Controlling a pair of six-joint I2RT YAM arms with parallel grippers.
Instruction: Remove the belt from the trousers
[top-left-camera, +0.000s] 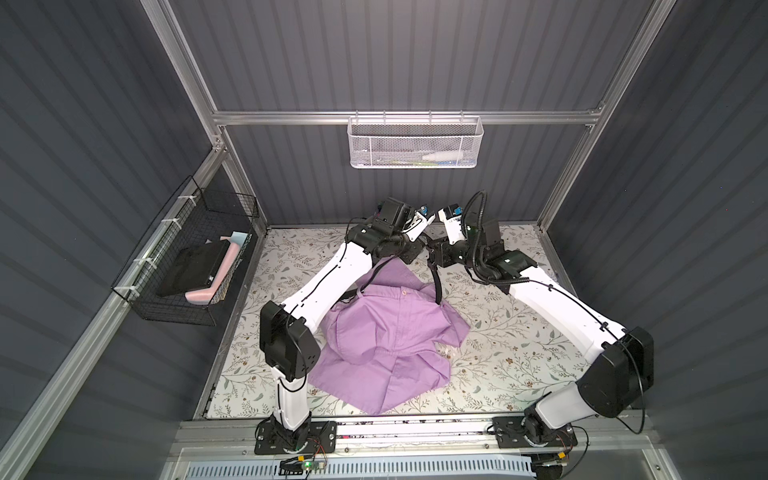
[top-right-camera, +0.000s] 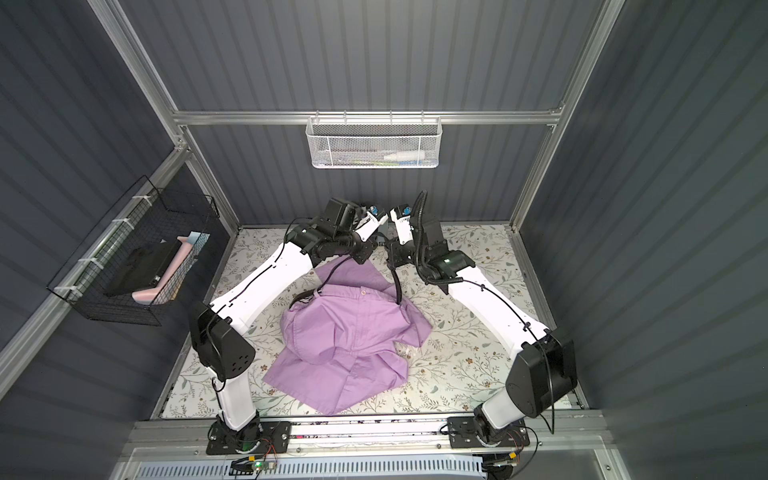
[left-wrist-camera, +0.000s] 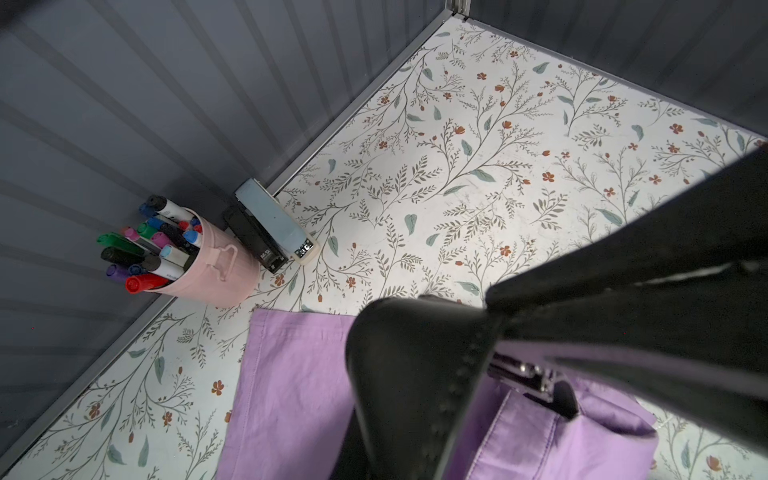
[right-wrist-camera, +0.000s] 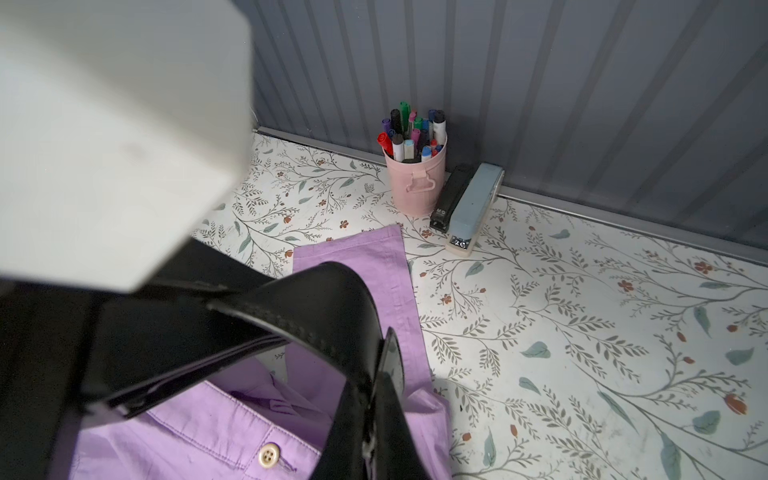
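Observation:
Lilac trousers (top-left-camera: 392, 320) lie spread on the table, waistband towards the back. The black belt (top-left-camera: 437, 284) rises in a loop from both sides of the waistband. My left gripper (top-left-camera: 421, 240) is shut on one stretch of it; its fingertips are largely hidden behind the belt (left-wrist-camera: 416, 360) in the left wrist view. Close beside it, my right gripper is shut on another stretch, pinching the belt (right-wrist-camera: 320, 296) where it curves. A shiny metal piece (left-wrist-camera: 528, 377) shows near the fabric in the left wrist view. How much belt sits inside the loops is unclear.
Near the back wall stand a pink cup (right-wrist-camera: 416, 184) full of markers and a stapler (right-wrist-camera: 472, 208). A black wire basket (top-left-camera: 200, 264) hangs at the left, a white mesh basket (top-left-camera: 416, 144) at the back. Table space to the right is free.

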